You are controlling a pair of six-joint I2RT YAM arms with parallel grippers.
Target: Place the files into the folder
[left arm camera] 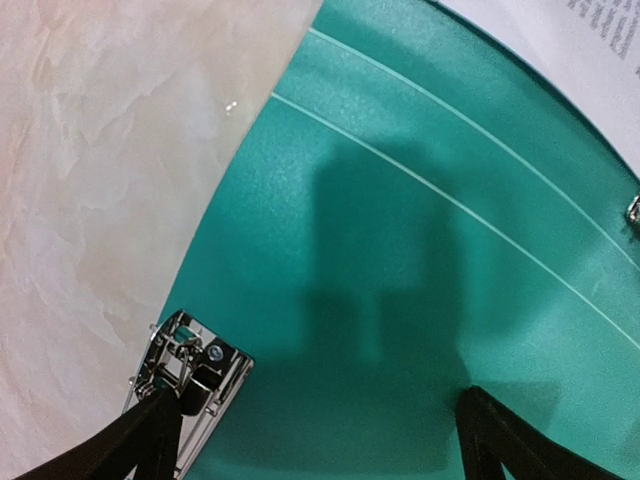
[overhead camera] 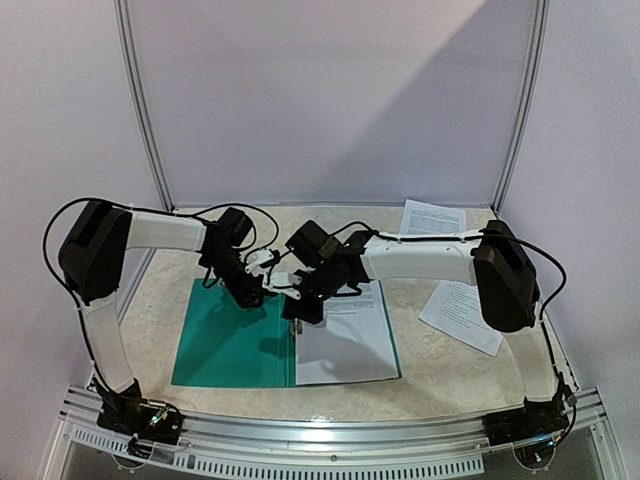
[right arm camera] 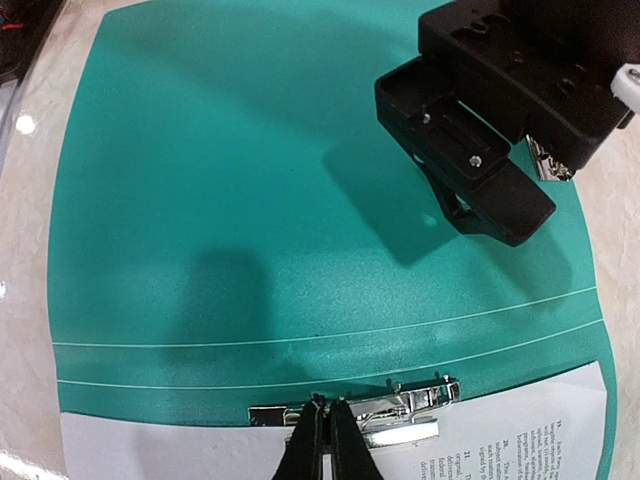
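The green folder [overhead camera: 225, 350] lies spread open on the table. On its right half rests a printed sheet [overhead camera: 345, 350], its inner edge at the metal clip [right arm camera: 415, 403] along the spine. My right gripper is shut, with its fingertips at that clip; whether it touches the lever cannot be told. Over the left cover, my left gripper stands open and has nothing between its fingers. A smaller metal clip [left arm camera: 195, 365] sits at the cover's edge, near the left finger [left arm camera: 150, 440].
Two more printed sheets lie to the right: one at the back [overhead camera: 432, 217], another beside the folder [overhead camera: 463, 317], partly under the right arm. Both grippers are close together above the folder. Bare table [overhead camera: 250, 404] shows in front of it.
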